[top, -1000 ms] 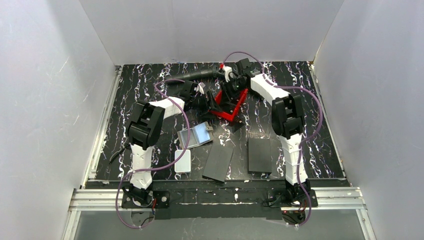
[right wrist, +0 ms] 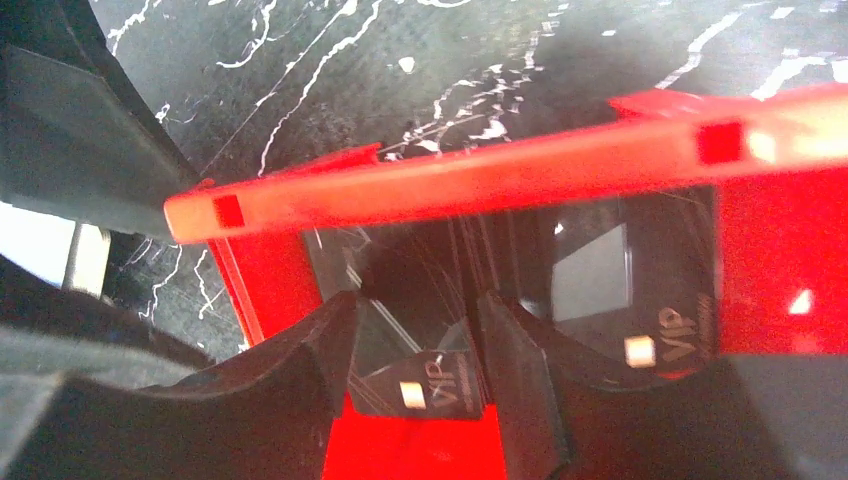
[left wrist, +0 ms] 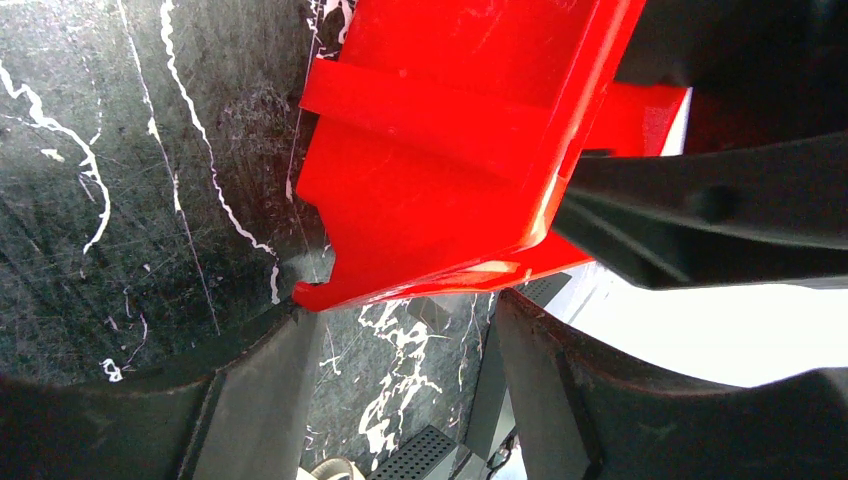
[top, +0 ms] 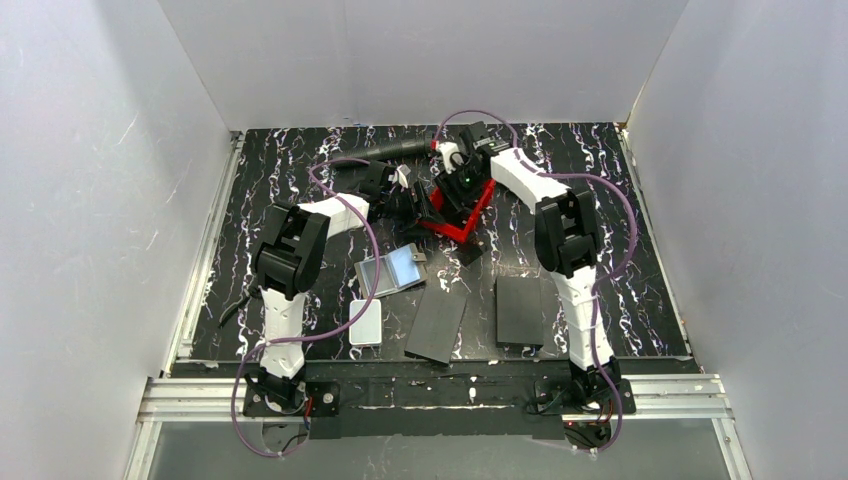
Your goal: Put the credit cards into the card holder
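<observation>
The red card holder (top: pixel 462 233) lies open-topped at the back middle of the table. My left gripper is shut on one end of it, with the red rim (left wrist: pixel 420 272) reaching between its fingers. Over the holder my right gripper stands open. Inside, in the right wrist view, a black VIP card (right wrist: pixel 440 392) lies below and between the right fingertips. A second black VIP card (right wrist: pixel 665 300) lies to its right, partly behind the right finger. Another black card (top: pixel 470 252) is on the table just outside the holder's near corner.
A grey-and-blue folded item (top: pixel 392 272), a white case (top: pixel 366 322) and two dark flat slabs (top: pixel 437 322) (top: pixel 519 310) occupy the front. Behind the holder lies a dark tube (top: pixel 385 152). Both grippers are close together; the table's right side is clear.
My right arm has shifted slightly left, further over the holder. The left arm and the holder look unmoved.
</observation>
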